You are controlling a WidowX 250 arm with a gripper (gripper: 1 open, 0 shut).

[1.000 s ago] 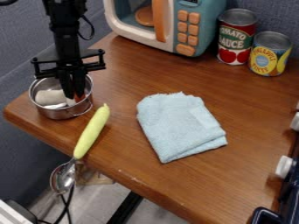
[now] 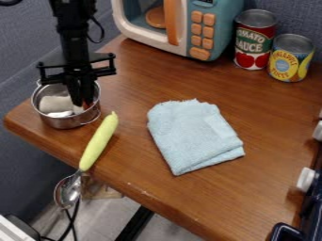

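Observation:
The black gripper point(image 2: 78, 94) points down into a steel pot point(image 2: 66, 115) near the left end of the wooden table point(image 2: 151, 75). Its fingertips are inside the pot, where something pale shows beside them; whether they hold anything is not clear. A yellow-handled ladle or spoon point(image 2: 100, 142) lies at the table's left edge, its metal head hanging past the edge.
A folded light blue cloth point(image 2: 195, 136) lies mid-table. A toy microwave point(image 2: 176, 25), a tomato sauce can point(image 2: 253, 42) and a yellow-labelled can point(image 2: 289, 60) stand at the back. Black items with white knobs line the right edge.
The gripper has shifted very slightly within the pot. Everything else looks the same.

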